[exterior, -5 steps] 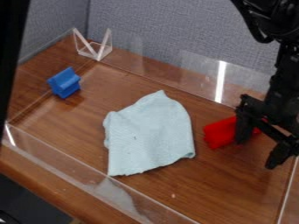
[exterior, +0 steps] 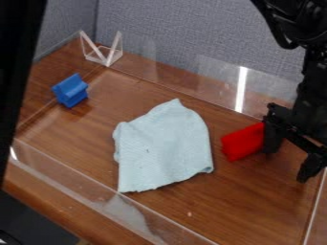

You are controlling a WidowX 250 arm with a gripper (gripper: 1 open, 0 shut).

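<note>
My black gripper [exterior: 288,145] is low at the right of the camera view, open, its fingers around the right part of a red block [exterior: 240,143]. Part of the block is hidden behind the gripper; whether the fingers touch it I cannot tell. A pale folded cloth [exterior: 160,145] lies on the wooden table [exterior: 166,211] left of the block.
A blue block [exterior: 71,90] sits at the far left. A white wire holder [exterior: 101,50] stands at the back left. A clear panel and grey wall run along the back. The front middle of the table is clear.
The gripper has shifted slightly, and a little less of the red block shows at its right end. The cloth and blue block are unmoved.
</note>
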